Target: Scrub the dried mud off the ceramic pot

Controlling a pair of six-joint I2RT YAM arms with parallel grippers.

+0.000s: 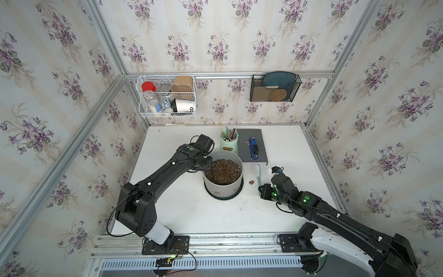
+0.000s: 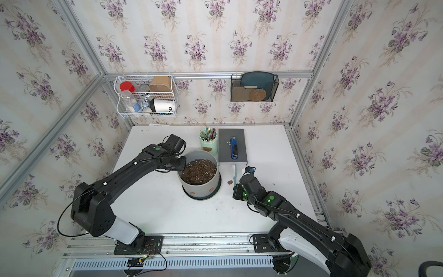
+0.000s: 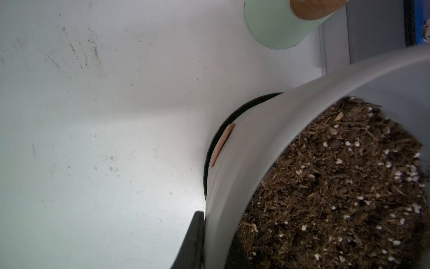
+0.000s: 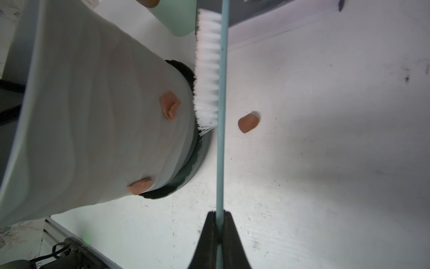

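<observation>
The grey-white ceramic pot (image 1: 225, 189), full of dark soil, stands on a dark green saucer (image 4: 170, 190). Its rim is pinched by my left gripper, one finger outside and one over the soil. Brown mud patches (image 4: 170, 105) stick to the side facing my right arm, with a lower one (image 4: 140, 186) near the base and another (image 3: 223, 144) on the left side. My right gripper is shut on the light blue handle of a white-bristled brush (image 4: 208, 67). The bristles face the pot; in the top left view a gap separates them from its wall.
A loose brown chip (image 4: 249, 122) lies on the table right of the pot. Behind stand a green pencil cup (image 1: 228, 143) and a dark grey book (image 1: 251, 138) with a blue tool (image 1: 253, 148) on it. The table's right side is clear.
</observation>
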